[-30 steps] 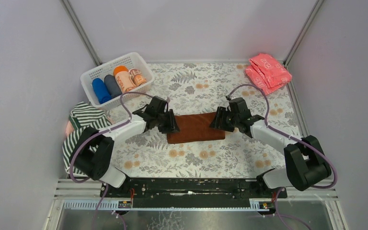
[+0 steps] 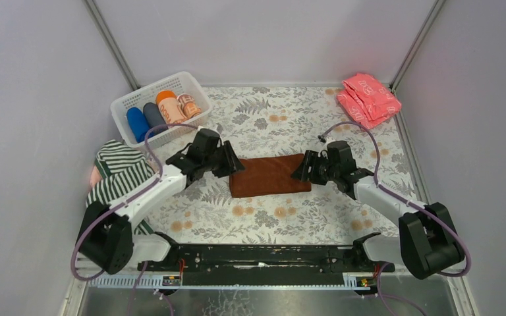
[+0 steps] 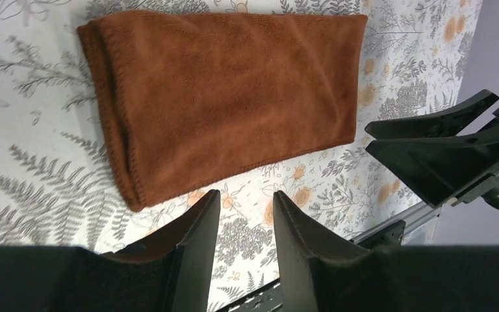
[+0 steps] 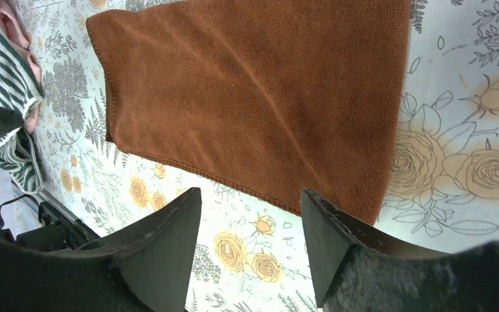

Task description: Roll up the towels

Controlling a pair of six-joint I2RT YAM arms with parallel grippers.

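Observation:
A brown towel [image 2: 270,176] lies folded into a flat rectangle in the middle of the table, with layered folded edges showing at its left end in the left wrist view. Over that left end hovers my left gripper [image 2: 238,166]; its fingertips [image 3: 211,203] are part open, with only the table showing between them. At the towel's right end is my right gripper [image 2: 301,172], its fingers [image 4: 316,203] standing wide apart. No cloth is pinched in either gripper. The towel [image 4: 253,97] has a few soft creases on top.
A white basket [image 2: 201,120] at the back left holds several rolled towels. Striped cloths [image 2: 115,174] are piled at the left, and folded pink towels [image 2: 369,99] lie at the back right. Table surface is free before and behind the brown towel.
My left gripper came up higher over the left end of the towel. The right gripper shifted only slightly. The towel looks nearly the same.

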